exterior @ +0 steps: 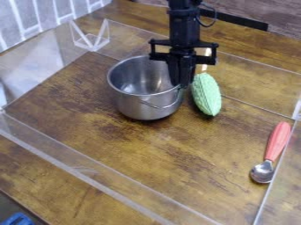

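Observation:
A steel pot (139, 94) stands upright on the wooden table at the upper middle. My black gripper (181, 77) reaches down from above at the pot's right rim, its fingertips low and close together; whether anything thin is between them is hard to see. A green corn cob or vegetable (205, 95) lies just right of the pot.
A metal spoon with a red handle (277, 141) lies at the right. A small orange item (202, 54) is partly hidden behind the gripper. Clear plastic walls edge the table area (129, 171), the front and left included.

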